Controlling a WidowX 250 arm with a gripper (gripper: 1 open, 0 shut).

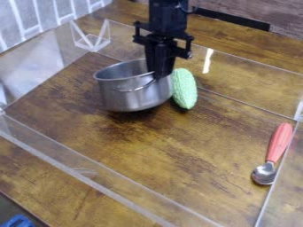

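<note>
A steel pot (128, 90) with a wire handle is tipped, lifted partly off the wooden table at the upper middle. My black gripper (161, 71) reaches down at the pot's right rim, shut; whether it has the rim or handle between its fingers is too small to tell. A light green oval object (185, 90) lies just right of the pot, partly behind the gripper and pot.
A red-handled scoop (277, 146) lies at the right. Clear plastic edging runs round the wooden table (130, 160), whose front middle is bare. A blue object (14, 222) shows at the lower left corner.
</note>
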